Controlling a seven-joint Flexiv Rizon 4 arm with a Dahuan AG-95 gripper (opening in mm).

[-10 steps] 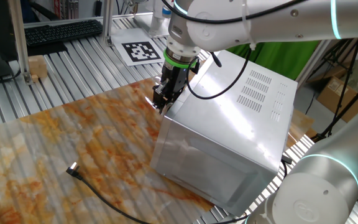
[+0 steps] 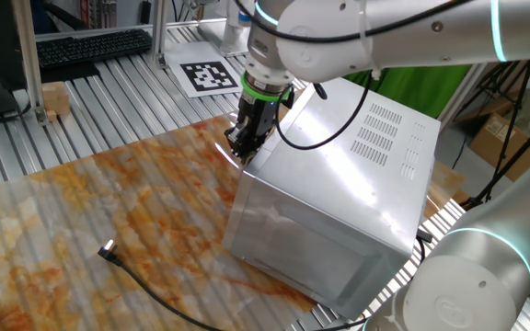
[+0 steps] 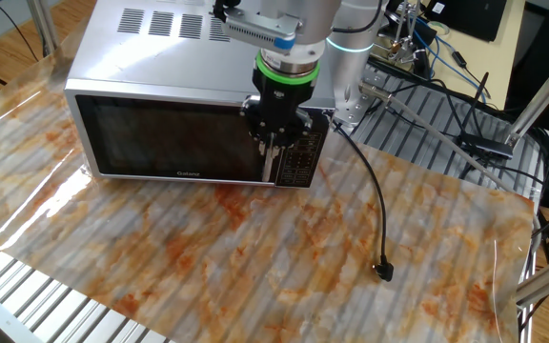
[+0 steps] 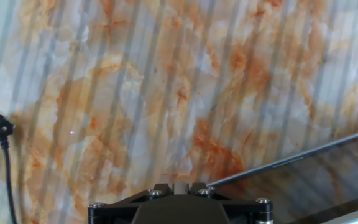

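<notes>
A silver microwave with a dark glass door stands on the marbled sheet; its door looks closed. Near the keypad end of its front, my gripper points down at the upright silver door handle. The wrist view shows the fingers of the gripper drawn in close, with a narrow grey piece, apparently the handle, between them. The gripper looks shut on it. From the side, the gripper is right against the microwave's front edge, its contact with the handle partly hidden.
A black power plug and its cable lie on the marbled sheet, beside the microwave's keypad end. The sheet in front of the door is bare. A printed marker and a keyboard lie farther off on the slatted table.
At the microwave's front edge, the gripper's fingers have drawn closer together over the last second. The arm, microwave and plug look unmoved.
</notes>
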